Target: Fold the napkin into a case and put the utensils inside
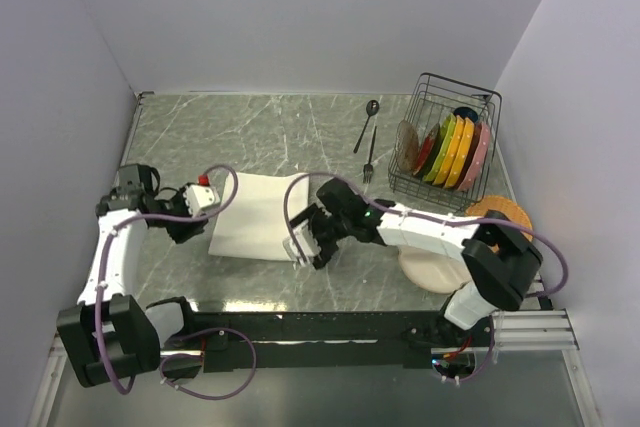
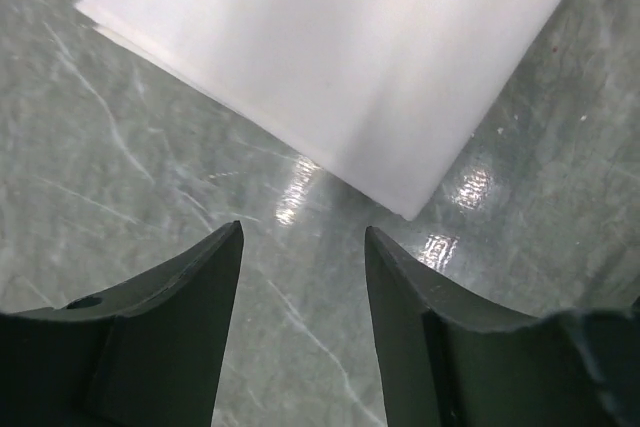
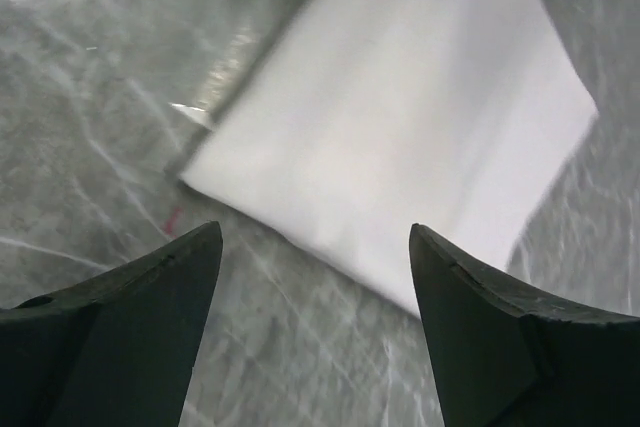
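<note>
The white napkin (image 1: 260, 212) lies flat on the grey marbled table, left of centre, in a roughly rectangular shape. In the left wrist view its corner points toward my left gripper, which is open just off the cloth with only bare table between its fingers. My right gripper is likewise open at the napkin's right side, touching no utensil. A dark spoon (image 1: 372, 109) and a fork (image 1: 369, 169) rest on the table to the right of the cloth, apart from it.
A wire dish rack (image 1: 420, 182) with several coloured plates stands at the back right. By the right arm are a pale plate (image 1: 428, 272) and an orange woven mat (image 1: 518, 215), partly covered. Table behind the napkin is clear.
</note>
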